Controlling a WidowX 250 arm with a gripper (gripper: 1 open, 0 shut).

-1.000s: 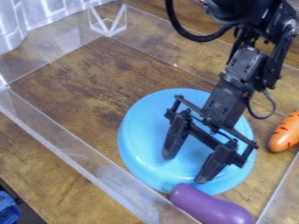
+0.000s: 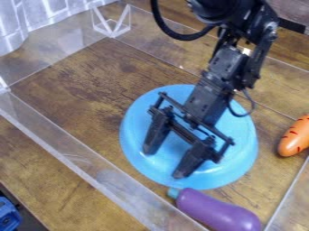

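Note:
My black gripper (image 2: 175,140) reaches down from the top right into a blue round bowl or plate (image 2: 143,151), its two fingers low inside it. The fingertips are dark and slightly blurred, and I cannot tell whether anything is between them. A purple eggplant-like toy (image 2: 218,210) lies just in front of the blue dish, and an orange carrot (image 2: 294,135) lies to its right.
The wooden floor (image 2: 90,77) is clear at the left and upper left. Clear plastic walls border the left and front. A white wire piece (image 2: 111,23) stands at the back, and a blue object (image 2: 6,217) sits at the lower left.
My gripper has shifted left and slightly up, its fingers now closer to the middle-left of the blue dish. The other objects look about the same.

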